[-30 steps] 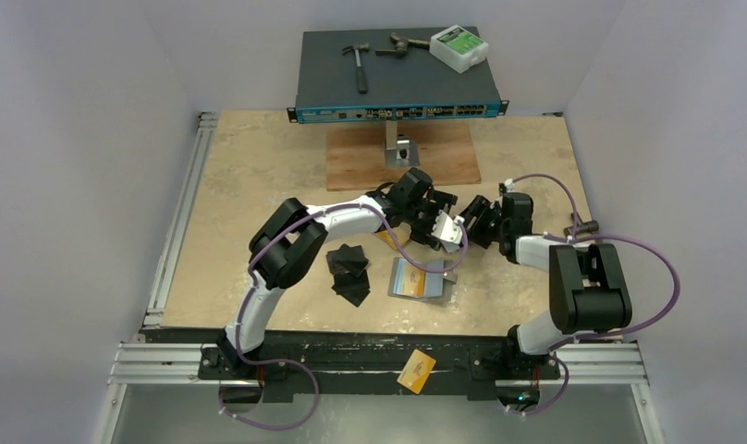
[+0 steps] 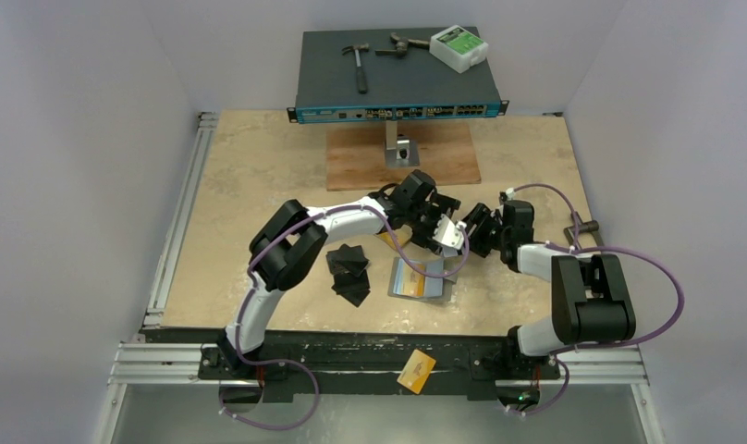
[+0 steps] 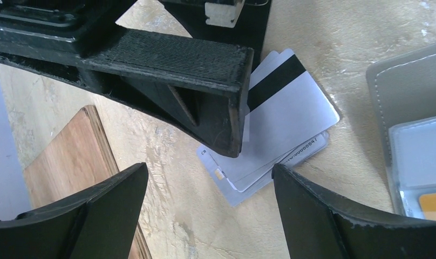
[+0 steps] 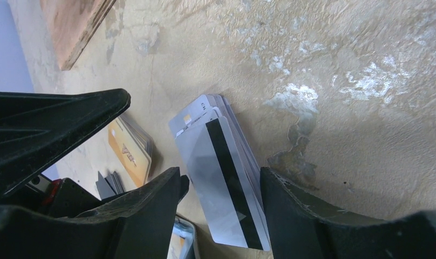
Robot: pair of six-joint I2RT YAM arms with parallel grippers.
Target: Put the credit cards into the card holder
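A stack of silver cards with black stripes (image 4: 213, 167) lies on the table between the fingers of my right gripper, its left finger partly over the cards' side. My left gripper stands open beside the same stack (image 3: 283, 113), with the right gripper's black body above it in the left wrist view. The card holder (image 2: 418, 277) lies in front, holding pale and yellow cards. Yellow cards (image 4: 128, 148) and several black cards (image 2: 349, 282) lie to the left.
A wooden board (image 2: 351, 166) and a raised device with hammers (image 2: 370, 74) stand behind. A loose yellow card (image 2: 416, 370) lies at the front edge. The table's left part is otherwise clear.
My right arm has shifted slightly toward the front over the last second. The left arm is nearly still.
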